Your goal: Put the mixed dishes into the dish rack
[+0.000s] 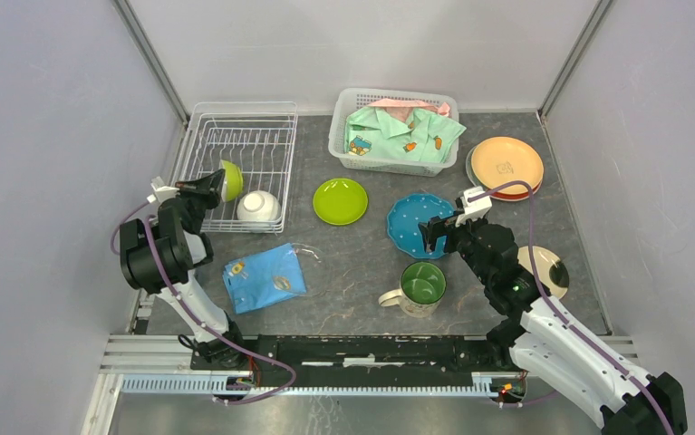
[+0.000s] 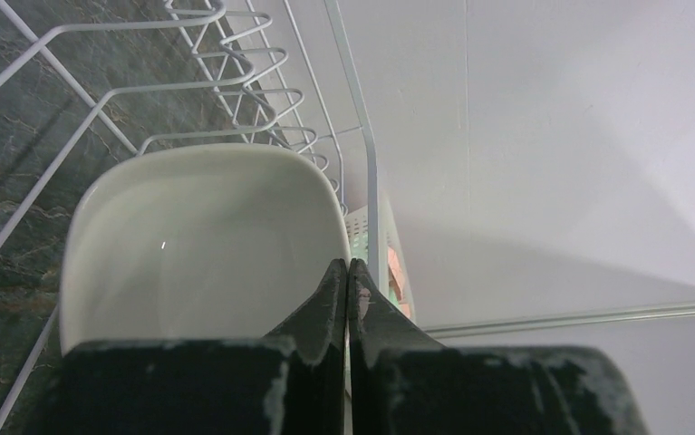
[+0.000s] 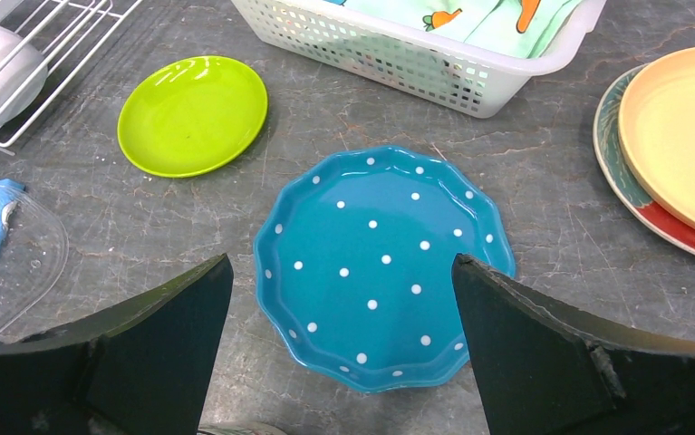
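Note:
In the top view the dish rack [image 1: 271, 127] holds an upturned white bowl [image 1: 258, 205] and, behind it, a green bowl [image 1: 232, 181] tipped on its side at my left gripper [image 1: 220, 181]. In the left wrist view that gripper is shut on the rim of the bowl [image 2: 189, 227], whose white side fills the view among the wires. My right gripper stands open over the blue dotted plate [image 3: 381, 281]. A small green plate [image 1: 341, 200], stacked plates [image 1: 506, 165], a cream plate [image 1: 534, 263] and a mug [image 1: 423, 285] rest on the counter.
A white basket [image 1: 393, 165] with cloths stands at the back beside the rack. A blue folded package [image 1: 264, 279] lies in front of the rack. The counter between the rack and the blue plate is mostly clear around the green plate.

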